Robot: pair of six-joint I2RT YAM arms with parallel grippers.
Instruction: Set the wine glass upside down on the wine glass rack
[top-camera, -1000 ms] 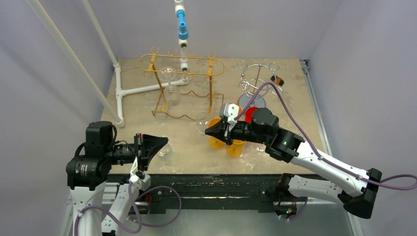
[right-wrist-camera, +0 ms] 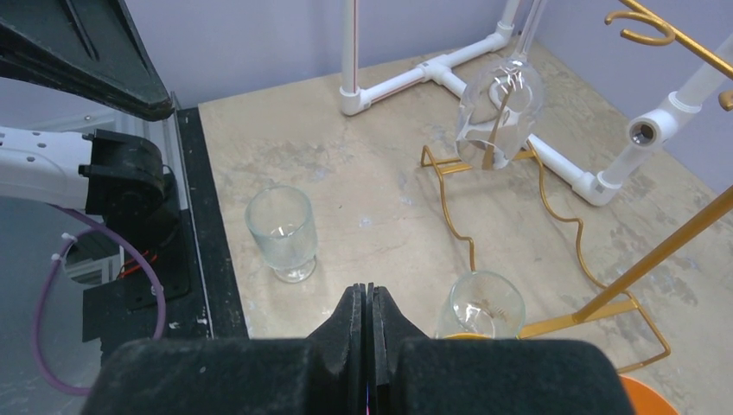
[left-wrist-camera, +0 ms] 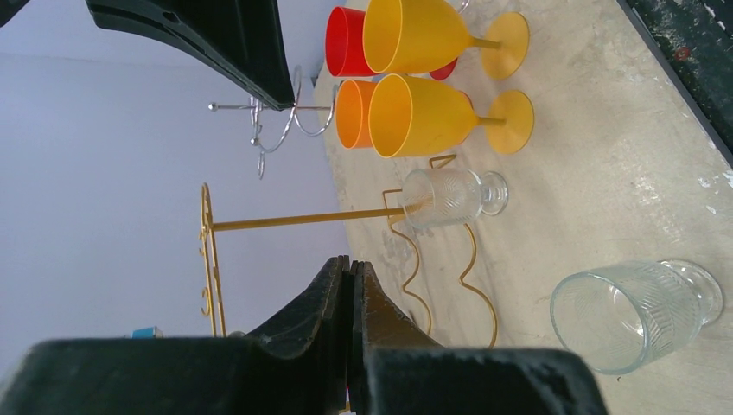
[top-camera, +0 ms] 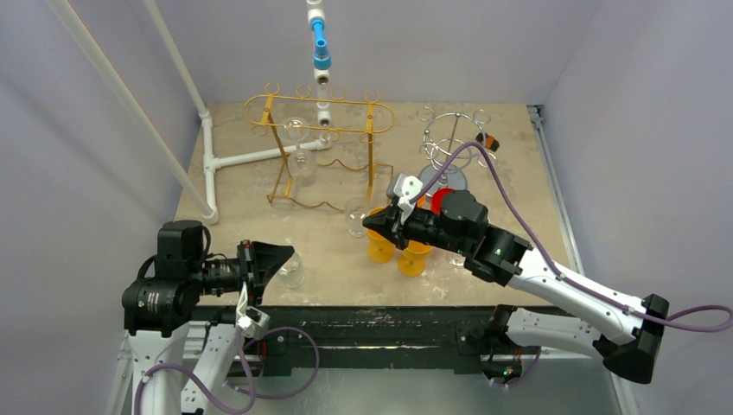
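A gold wine glass rack (top-camera: 370, 131) stands at the back left of the table. One clear wine glass (right-wrist-camera: 501, 111) hangs upside down from it at its left end. My left gripper (top-camera: 292, 251) is shut with nothing between its fingers, above the front left of the table. Below it a short-stemmed clear glass (left-wrist-camera: 638, 313) stands upright. My right gripper (top-camera: 366, 222), also shut and empty, hovers over the middle by the yellow goblets (top-camera: 380, 251). Another clear glass (top-camera: 356, 216) stands upright just in front of the rack.
A silver round rack (top-camera: 455, 138) stands at the back right. Red (left-wrist-camera: 347, 43) and orange (left-wrist-camera: 353, 112) cups sit close to the yellow goblets. White pipes (top-camera: 251, 158) run along the left and back. The table between the left gripper and the gold rack has a clear glass on it.
The left arm has shifted slightly to the right, its tip staying almost in place. The right gripper has moved very little, and the glasses stand where they were.
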